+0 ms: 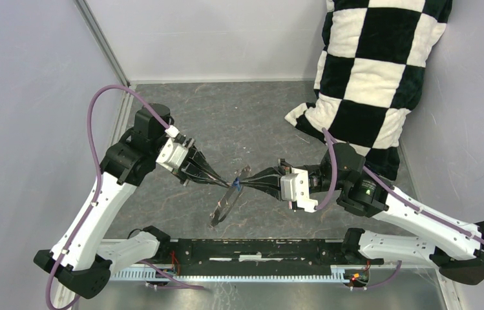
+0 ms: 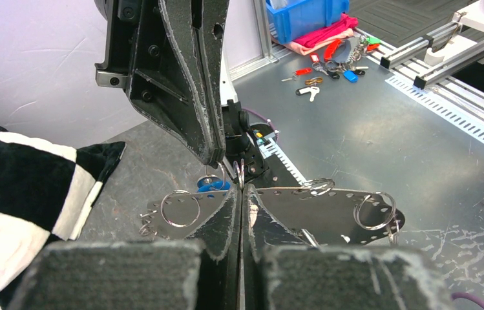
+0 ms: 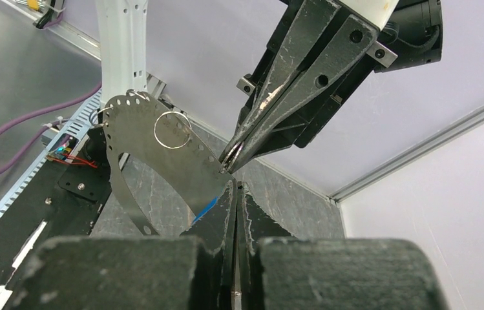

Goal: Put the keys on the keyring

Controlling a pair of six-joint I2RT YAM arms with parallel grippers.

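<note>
A flat metal plate (image 3: pixel 155 129) with holes along its edge carries several wire rings, one of them a loose ring (image 3: pixel 172 130) near its middle. My left gripper (image 1: pixel 229 185) is shut on a thin ring at the plate's edge, which stands up at its tips in the left wrist view. Opposite it, my right gripper (image 1: pixel 239 183) is shut, its tips almost at the left tips. A blue-headed key (image 2: pixel 213 185) hangs at the right fingertips and appears held there; the exact contact is hidden. Whether the key is threaded on the ring cannot be told.
More keys (image 2: pixel 310 92) lie on the metal table by a blue bin (image 2: pixel 307 19). A checkered cushion (image 1: pixel 375 77) leans at the back right. Most of the grey floor (image 1: pixel 226 123) around the grippers is clear.
</note>
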